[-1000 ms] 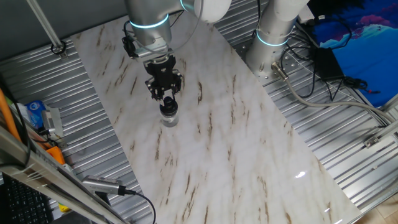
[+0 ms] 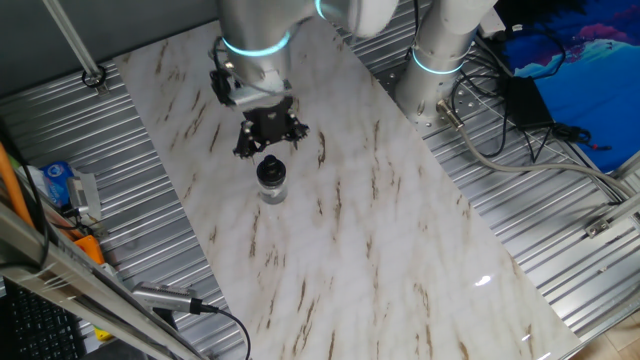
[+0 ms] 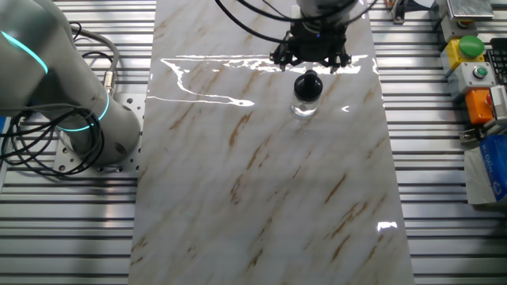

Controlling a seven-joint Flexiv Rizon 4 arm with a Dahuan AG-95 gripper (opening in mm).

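Observation:
A clear bottle with a black cap [image 2: 271, 178] stands upright on the marbled tabletop [image 2: 350, 240]. In the second exterior view the same bottle [image 3: 306, 93] is right of the table's middle, near the top of the picture. My black gripper [image 2: 272, 141] is just behind the bottle, its fingers spread wide. Seen from the other side, the gripper [image 3: 310, 63] has its fingers apart, with no object between them, and a small gap shows to the cap. Whether anything of the cap is loose cannot be told.
Most of the table is bare around the bottle. The arm's base [image 2: 430, 85] stands beside the table with loose cables near it. Off the other edge lie a silver cylinder [image 2: 167, 298] with a cable and, in the second view, a green button box [image 3: 470, 47].
A second ago the fingers were close together at the cap; they have since opened wide. The gripper has drawn back and tilted away from the bottle, which stays in place.

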